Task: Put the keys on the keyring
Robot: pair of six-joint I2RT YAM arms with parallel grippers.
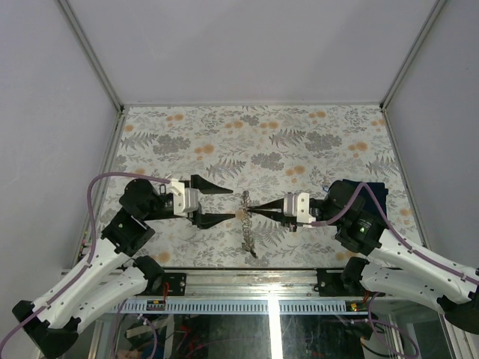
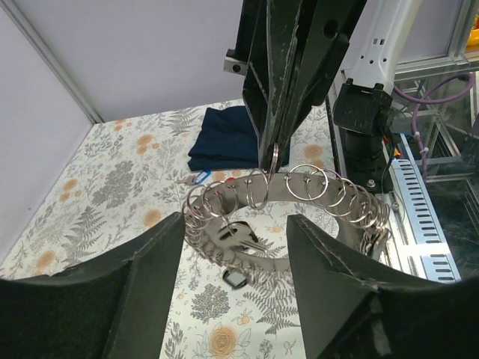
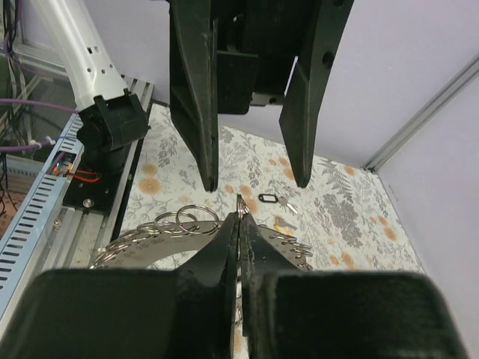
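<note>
The keyring is a grey loop (image 2: 281, 188) strung with many small metal rings, held up off the table. At its rim my right gripper (image 1: 250, 209) is shut on a thin part of it; in the left wrist view its fingertips (image 2: 271, 153) meet one of the small rings. Facing it from the left, my left gripper (image 1: 232, 203) stands open with nothing between its fingers, the loop just ahead of them. Through and below the loop show dark key-like pieces (image 2: 236, 279); whether they hang or lie cannot be told. A key with a black tag (image 3: 268, 198) lies on the table.
A dark folded cloth (image 2: 224, 138) lies at the right of the table, with a small blue-tagged item (image 2: 200, 177) beside it. The patterned table (image 1: 247, 142) is clear at the back. A metal rail (image 1: 239, 278) runs along the front edge.
</note>
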